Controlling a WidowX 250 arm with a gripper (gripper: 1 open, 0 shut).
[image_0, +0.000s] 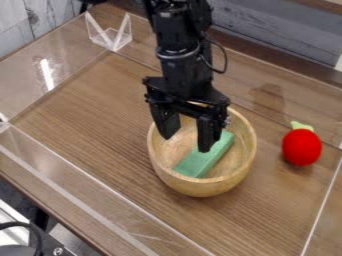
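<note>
My black gripper (189, 128) hangs open over the back and left part of a light wooden bowl (203, 186), its two fingers apart. Inside the bowl lies a green oblong item (205, 157), below and slightly right of the fingers; nothing shows held between them.
A red tomato-like object (302, 150) sits to the right of the bowl, with a small pale green item (301, 127) behind it. A clear angular container (110, 32) stands at the back left. The wooden table (80, 120) is bare on the left.
</note>
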